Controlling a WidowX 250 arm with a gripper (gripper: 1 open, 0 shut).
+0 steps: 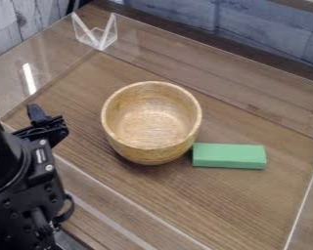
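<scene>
A wooden bowl (152,122) stands empty near the middle of the table. Just right of its lower edge lies a green rectangular block (229,155), flat on the wood. My black arm fills the lower left corner, with the gripper (42,132) at the left edge of the view, apart from the bowl. Whether its fingers are open or shut cannot be made out.
A small clear wire-like holder (97,32) is at the back left. The wooden table (245,210) is clear on the right and in front. A grey-blue wall runs along the back.
</scene>
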